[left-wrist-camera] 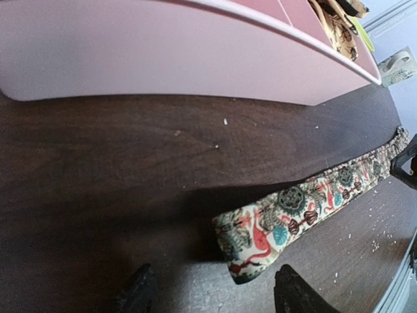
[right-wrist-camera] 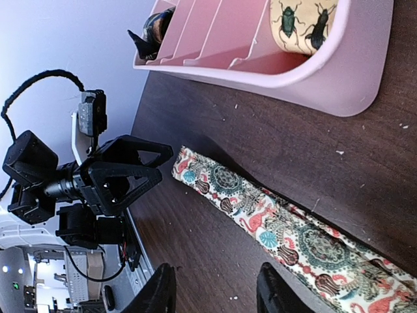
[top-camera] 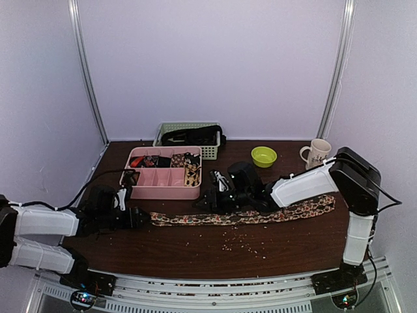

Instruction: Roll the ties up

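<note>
A long flat tie (top-camera: 176, 220) with a flowered pattern on a pale ground lies stretched left to right across the table. Its near end (left-wrist-camera: 244, 244) stands slightly raised in the left wrist view, casting a shadow. My left gripper (top-camera: 140, 218) is just left of that end, its fingers (left-wrist-camera: 140, 288) apart and the space between them empty. Over the tie's left-middle stretch is my right gripper (top-camera: 207, 202); its fingers (right-wrist-camera: 163, 287) are parted above bare table beside the tie, holding nothing. The right arm hides part of the tie from above.
Behind the tie stands a pink compartment box (top-camera: 166, 193) holding several rolled ties (top-camera: 192, 175). A green basket (top-camera: 212, 151) with a black item, a lime bowl (top-camera: 264, 156) and a mug (top-camera: 317, 154) are farther back. White crumbs (top-camera: 241, 244) dot the front table.
</note>
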